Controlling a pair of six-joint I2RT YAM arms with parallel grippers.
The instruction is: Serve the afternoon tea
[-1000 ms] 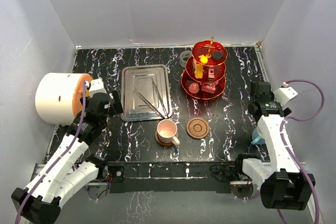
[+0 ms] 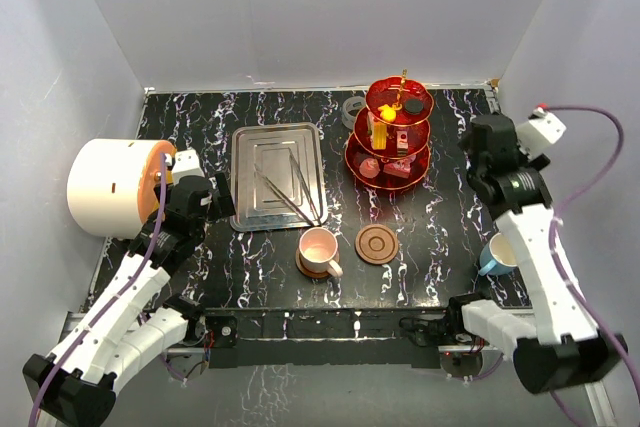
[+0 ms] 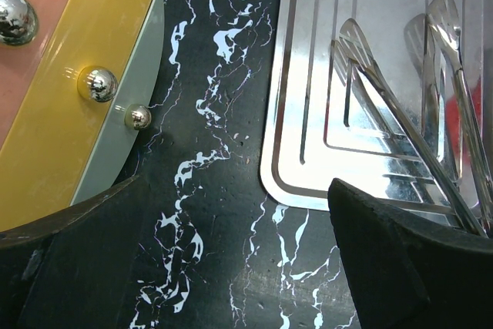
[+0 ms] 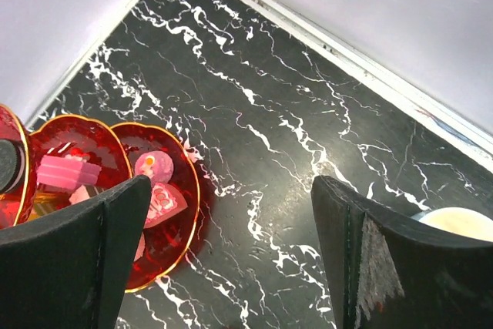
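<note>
My left gripper stands open and empty between the drawer cylinder (image 2: 110,182) and the metal tray (image 2: 243,172). Long metal tongs (image 3: 400,117) lie on the tray. Over the right side of the table my right gripper is open too, nothing between its fingers. To its left rises the red three-tier stand (image 2: 410,179), bearing several small toy treats. A pink mug (image 2: 318,247) rests on one coaster; the brown coaster (image 2: 377,243) beside it is bare. The light blue mug (image 2: 497,255) stands at the front right, partly behind the right arm.
The cylinder's side shows a yellow drawer front (image 3: 85,105) with a silver knob, close to my left gripper. A grey tape roll (image 2: 352,110) lies behind the stand's left side. Walls enclose the back and sides. Dark marble tabletop (image 4: 254,113) is clear right of the stand.
My right arm has moved toward the back of the table and slightly left, away from the blue mug, which shows more now. The left arm and the objects have stayed put.
</note>
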